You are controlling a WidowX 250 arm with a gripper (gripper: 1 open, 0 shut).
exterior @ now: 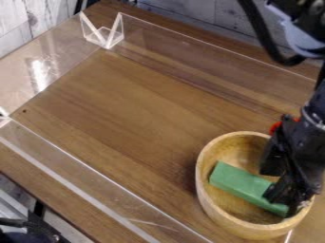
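A wooden bowl [219,212] sits at the lower right of the table, a green block [244,187] lying tilted inside it. My gripper [287,190] reaches down into the bowl from the right, at the block's right end; whether its fingers are apart or closed on the block I cannot tell. A small red object [275,127] is partly hidden behind the gripper.
The wooden table [127,114] is clear to the left and behind the bowl. A clear plastic edge runs along the near left side, and a clear plastic bracket [105,30] stands at the far left corner.
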